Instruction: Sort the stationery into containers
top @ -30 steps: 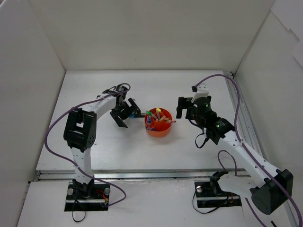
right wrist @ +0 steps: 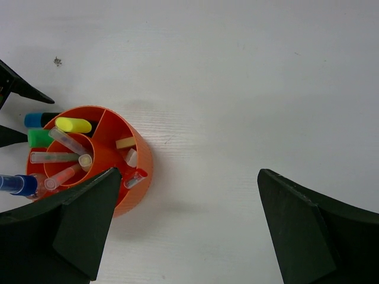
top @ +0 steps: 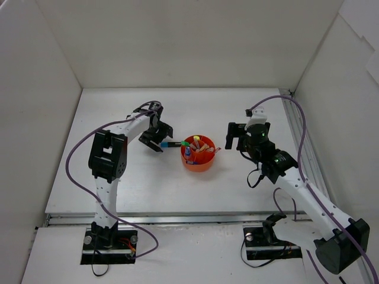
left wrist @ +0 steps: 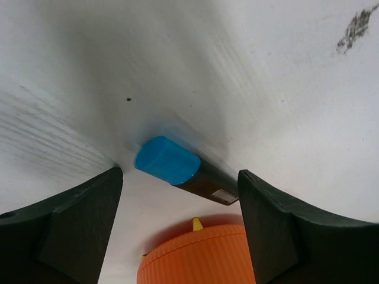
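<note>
A dark marker with a blue cap (left wrist: 166,160) lies on the table beside the orange divided container (top: 199,165), which holds several markers, glue sticks and erasers in the top and right wrist views. My left gripper (top: 159,139) is open just above that loose marker, its fingers either side of it in the left wrist view, not closed on it. My right gripper (top: 240,136) stands open to the right of the container, above bare table, with nothing between its fingers.
The white table (top: 118,189) is otherwise mostly clear. Light walls enclose the back and both sides, with a metal rail along the front and right edges.
My left gripper has shifted slightly up in the top view, over the loose marker. My right arm has moved a little to the right. The container's contents look about the same.
</note>
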